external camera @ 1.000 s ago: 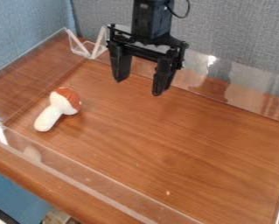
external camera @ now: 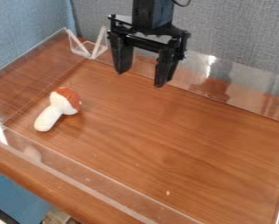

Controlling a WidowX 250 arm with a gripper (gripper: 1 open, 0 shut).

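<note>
My black gripper (external camera: 142, 73) hangs over the back of the wooden surface in the upper middle, its two fingers wide apart with nothing between them. A toy mushroom (external camera: 59, 106), with a white stem and an orange, white-spotted cap, lies on its side at the left, below and to the left of the gripper.
Clear plastic walls edge the wooden surface (external camera: 188, 149), with white supports (external camera: 87, 48) at the back left corner. Grey textured panels stand behind. The middle and right of the surface are bare.
Over the last second my gripper has shifted slightly up in the view. The mushroom has stayed in place.
</note>
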